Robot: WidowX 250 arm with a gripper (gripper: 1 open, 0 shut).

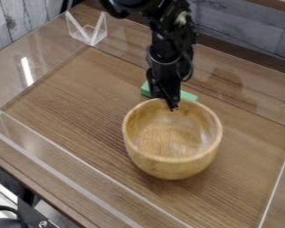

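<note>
A large tan round bowl (171, 147) sits on the wooden table (61, 134) in the centre-right of the camera view. My black gripper (171, 103) reaches down from the top to the bowl's back rim, its tips at or just over the rim. Whether it is shut or holds the rim is unclear. Behind the bowl a green object (185, 94) lies partly hidden by the gripper and bowl.
The table is clear to the left and to the front right of the bowl. Its raised back edge runs along the top right. Some black cable shows at the bottom left corner.
</note>
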